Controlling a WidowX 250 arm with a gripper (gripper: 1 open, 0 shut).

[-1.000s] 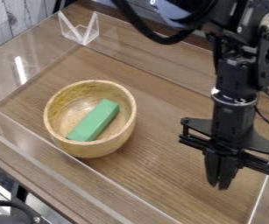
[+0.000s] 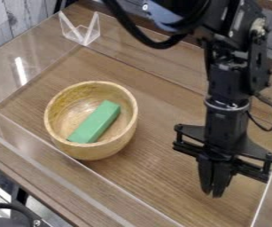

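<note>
My black gripper points down over bare wooden table at the right of the camera view, with nothing visible between its fingers; how far apart they stand is hard to tell. To its left sits a round tan bowl with a green block lying inside it. The gripper is apart from both.
A clear plastic piece stands at the back left, near the table's edge. The wooden table is bare between bowl and arm. Clear edging runs along the left side, and a dark cable shows at the bottom left.
My gripper has shifted a little to the left and slightly downward in the view. The bowl and green block have not moved.
</note>
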